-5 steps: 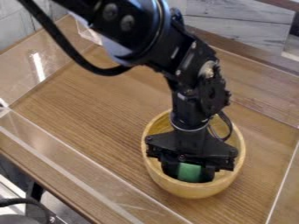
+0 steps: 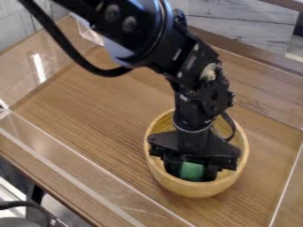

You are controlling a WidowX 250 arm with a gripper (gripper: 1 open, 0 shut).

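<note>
My black gripper (image 2: 196, 155) reaches down into a cream-coloured round bowl (image 2: 194, 186) on the wooden table, at the lower middle right of the camera view. Between its fingers, inside the bowl, is a green object (image 2: 190, 170), mostly hidden by the gripper; the gripper is shut on it.
The wooden table (image 2: 83, 115) is clear to the left and behind the bowl. A pale wall (image 2: 236, 22) stands at the back. Black cables hang at the upper left and lie at the bottom left edge.
</note>
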